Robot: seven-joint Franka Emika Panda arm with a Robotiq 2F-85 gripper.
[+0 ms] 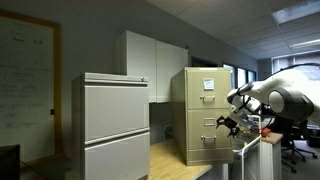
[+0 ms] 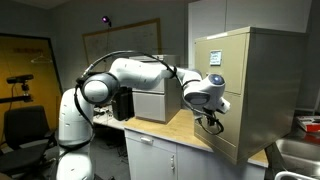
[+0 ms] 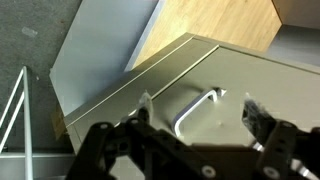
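Note:
A tan filing cabinet (image 1: 208,107) with several stacked drawers stands on the wooden counter. My gripper (image 1: 226,125) hangs in front of its lower drawers, to the right in exterior view 1. From the wrist, a metal drawer handle (image 3: 195,110) shows between the spread fingers, on the drawer front beyond them. The gripper is open and holds nothing. Exterior view 2 has the gripper (image 2: 211,123) close to the cabinet's front (image 2: 232,105); contact cannot be told there. The lowest drawer (image 1: 209,156) seems to stick out slightly, but how far is unclear.
A grey two-drawer cabinet (image 1: 115,125) stands on the left, with white wall cupboards (image 1: 150,68) behind. Bare wooden counter (image 1: 170,162) lies between the cabinets. A sink (image 2: 297,155) is at the far right in exterior view 2.

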